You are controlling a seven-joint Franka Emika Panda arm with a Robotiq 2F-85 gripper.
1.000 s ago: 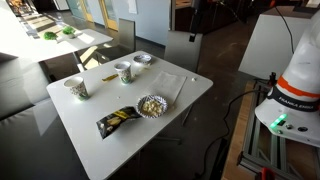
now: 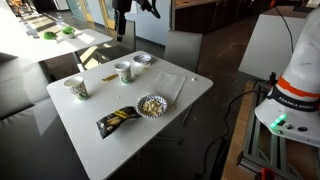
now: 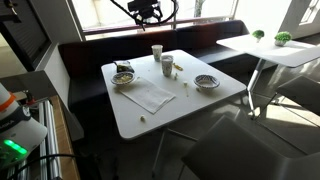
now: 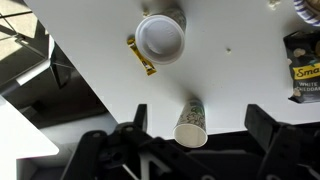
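Note:
My gripper stands open high above the table, its fingers (image 4: 133, 125) wide apart with nothing held. In the wrist view a patterned paper cup (image 4: 191, 125) shows far below, between the fingers near the table edge. A second cup (image 4: 161, 40) appears further up, beside a small yellow packet (image 4: 141, 56). Exterior view 1 has one cup (image 2: 77, 88) at the left of the white table and another cup (image 2: 124, 71) near its middle. A black snack bag (image 2: 117, 121) lies by a bowl of pale snack pieces (image 2: 152, 105).
A white napkin (image 2: 167, 86) lies flat on the table, with another patterned bowl (image 2: 143, 59) toward the far end. Small crumbs dot the tabletop (image 3: 150, 122). Chairs (image 2: 182, 48) and a dark bench (image 3: 85, 70) border the table. Its near corner in exterior view 2 is mostly clear.
In exterior view 1 my gripper has travelled left, from above the table's right side toward its far left, staying high. The objects on the table have not moved.

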